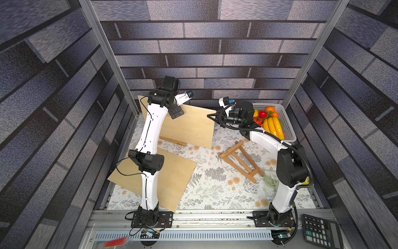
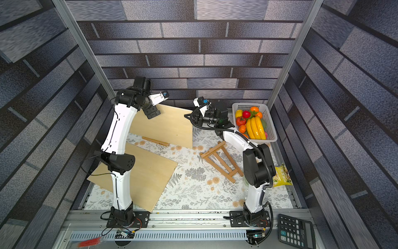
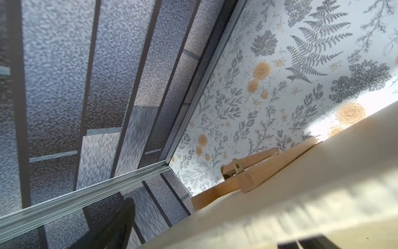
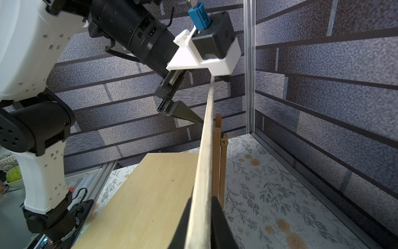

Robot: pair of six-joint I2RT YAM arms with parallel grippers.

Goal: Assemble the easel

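Observation:
A large thin plywood board (image 1: 192,124) stands upright and leaning toward the back left. Behind it, parts of a wooden easel frame (image 3: 257,168) show in the left wrist view; a wooden bar (image 1: 173,141) pokes out under its lower edge. My left gripper (image 1: 181,108) is open at the board's top edge, one dark finger (image 4: 186,112) in front, its tip against the face. At the board's right edge, my right gripper is shut on the board, the edge running between its fingers. How the board rests on the frame is mostly hidden.
A second board (image 1: 176,174) lies flat at the front left. Another wooden frame (image 1: 240,161) lies on the patterned table, right of centre. A fruit basket (image 2: 269,124) stands at the back right, a yellow packet (image 2: 282,176) at the right. The front centre is free.

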